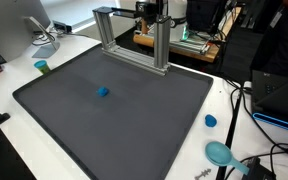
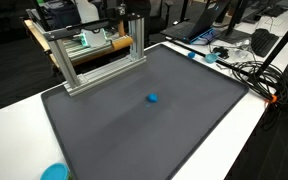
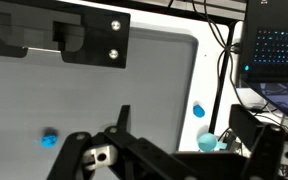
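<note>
A small blue object [image 1: 102, 91] lies on the dark grey mat [image 1: 114, 135], towards its left back in exterior view 1. It also shows on the mat in exterior view 2 [image 2: 152, 98], and at the lower left of the wrist view [image 3: 49, 138]. A second blue piece [image 1: 210, 121] rests on the white table beside the mat. In the wrist view my gripper stands open, its two dark fingers wide apart with nothing held between them. Both blue objects are clear of the fingers. The exterior views do not show the fingertips clearly.
A metal frame [image 1: 134, 54] stands at the mat's edge. The teal ladle-like item [image 1: 221, 154] lies near cables on the white table. A green cup [image 1: 42, 66] sits beyond the mat's opposite side. Much of the mat is bare.
</note>
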